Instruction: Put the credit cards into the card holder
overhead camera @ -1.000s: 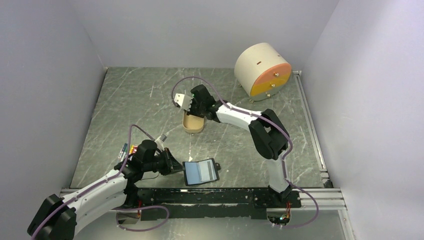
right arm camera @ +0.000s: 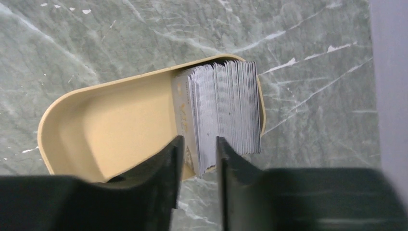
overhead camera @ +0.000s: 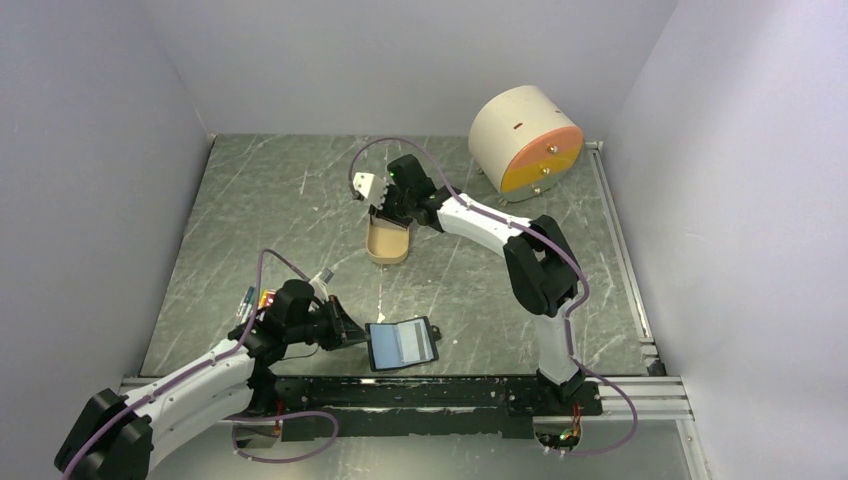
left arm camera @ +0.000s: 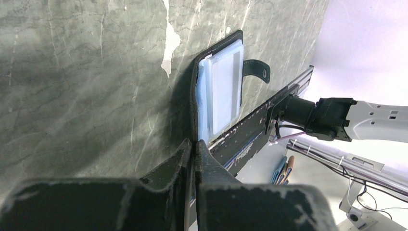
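Observation:
The card holder [overhead camera: 402,344] lies spread open near the table's front edge, black outside with bluish clear sleeves [left arm camera: 222,86]. My left gripper is shut on its black edge at the near corner. Farther back, a tan box [right arm camera: 130,122] holds a row of upright credit cards [right arm camera: 235,106] packed at one end. The front card [right arm camera: 184,113] leans a little and bears gold lettering. Over the cards' near edge, my right gripper stands part open, its fingertips either side of the front few cards' ends. Whether they touch any card, I cannot tell.
At the back right stands a cream drum-shaped cabinet [overhead camera: 522,135] with an orange and yellow face. Small colourful items [overhead camera: 266,299] lie behind the left arm. The table between box and holder is bare.
In the top view, my right gripper has moved slightly toward the back and right at the tan box, which has shifted a trace to the right. The left arm and card holder have stayed still.

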